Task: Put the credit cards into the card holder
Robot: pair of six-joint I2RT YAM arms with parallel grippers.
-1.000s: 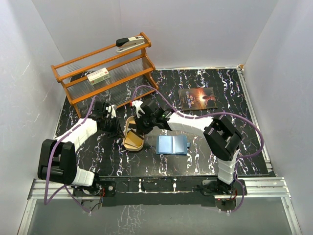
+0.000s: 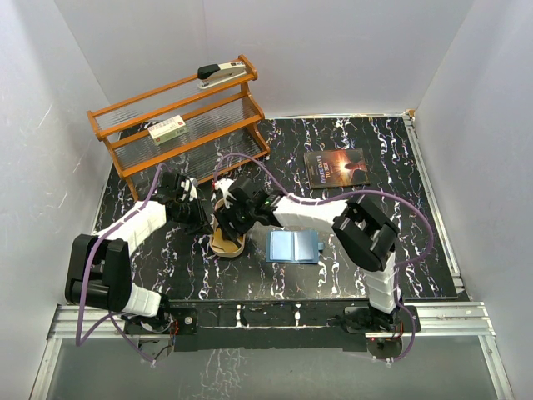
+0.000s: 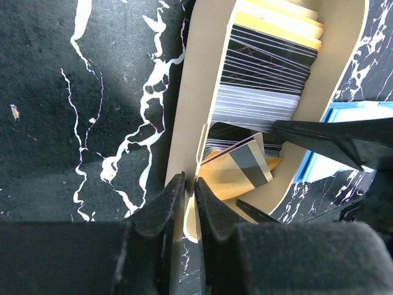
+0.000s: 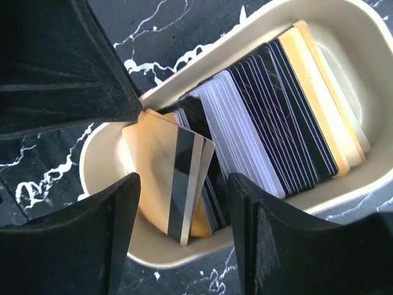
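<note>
A cream oval holder (image 3: 185, 123) holds rows of cards: yellow, dark-striped and pale lavender (image 4: 242, 132). At its lower end orange cards (image 4: 153, 166) lean loosely, one with a dark stripe. My left gripper has its fingertips at the holder's left wall, close together; whether anything is between them is unclear. My right gripper (image 2: 231, 222) is over the holder, its open fingers (image 4: 107, 239) reaching down at the orange cards and the lavender stack.
A blue open card case (image 2: 293, 247) lies right of the holder. A book (image 2: 336, 167) lies at the back right, and a wooden rack (image 2: 125, 171) with stapler and box stands at the back left.
The right arm has shifted left and down over the holder, covering more of it in the top view. The left arm looks unchanged.
</note>
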